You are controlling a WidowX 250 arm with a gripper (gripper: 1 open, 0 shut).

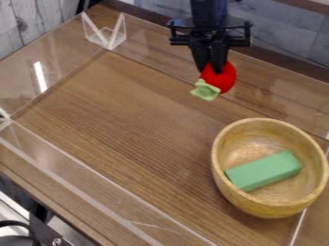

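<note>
My gripper (pixel 214 67) is high at the upper middle of the camera view, shut on a red round object (pixel 221 79) with a pale green top or leaf (pixel 206 90) at its lower left. The fingers partly hide the top of the red object.
A yellow bowl (pixel 229 144) at the lower right holds a green block (pixel 263 170). The brown table (pixel 103 135) is clear across the middle and left. A clear plastic V-shaped item (pixel 103 32) stands at the upper left.
</note>
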